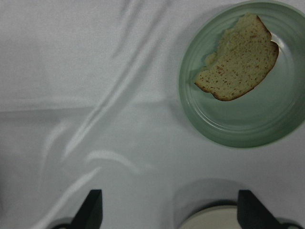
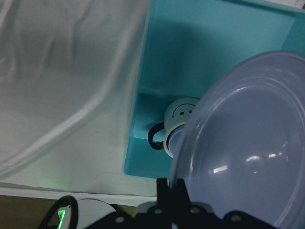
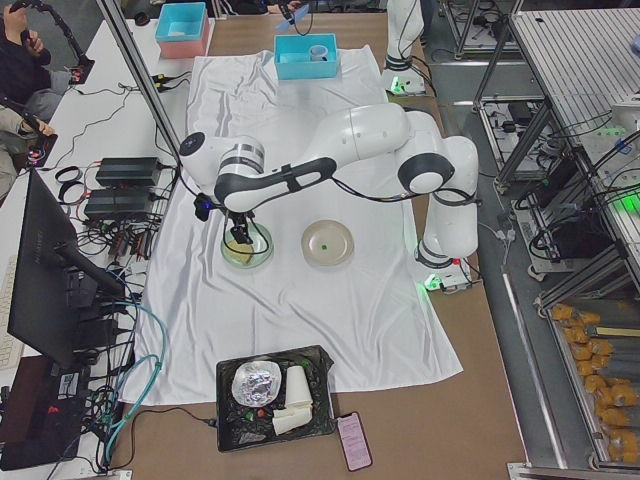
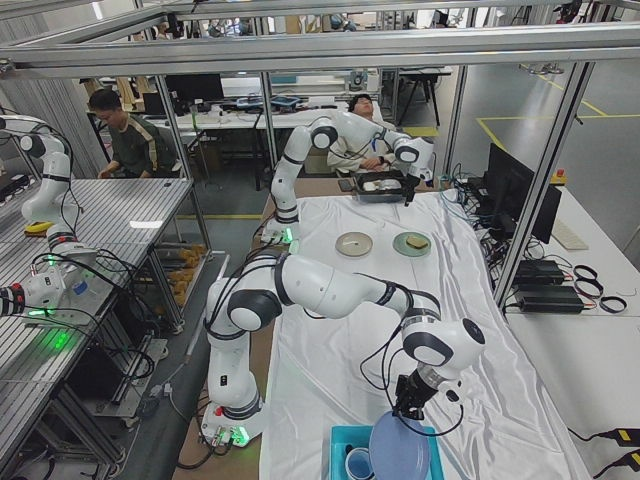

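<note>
A green plate (image 1: 205,119) holding a bread slice (image 1: 236,64) lies on the white cloth, beside a beige plate (image 3: 327,243). My left gripper hangs above them, open, its fingers wide apart in the left wrist view. My right gripper is shut on the rim of a blue plate (image 2: 243,143), held tilted over a teal bin (image 2: 190,43). A white mug (image 2: 176,114) with a smiley face lies in the bin, partly hidden by the plate.
A black tray (image 3: 245,420) with foil and white rolls stands near a phone (image 3: 355,441). A monitor and cables line the table's left side; the cloth between plates and bin is mostly clear.
</note>
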